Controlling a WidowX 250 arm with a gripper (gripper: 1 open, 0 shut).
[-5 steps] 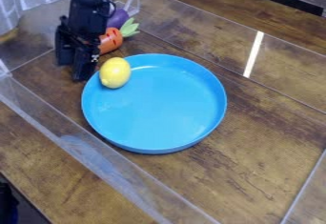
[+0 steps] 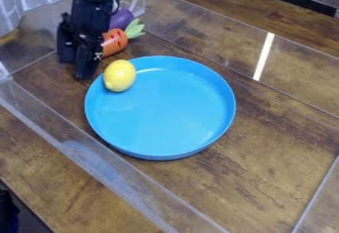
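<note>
My black gripper (image 2: 79, 49) reaches down at the upper left, its fingers low beside an orange carrot (image 2: 114, 41) with green leaves, left of a blue plate (image 2: 165, 112). A yellow oval object (image 2: 121, 75), like a lemon or potato, rests on the plate's upper left rim area. A purple object (image 2: 122, 19), like an eggplant, lies behind the carrot, partly hidden by the arm. Whether anything is between the fingers is hard to make out.
The wooden table (image 2: 272, 128) is clear to the right and in front of the plate. Transparent walls run along the left and around the back.
</note>
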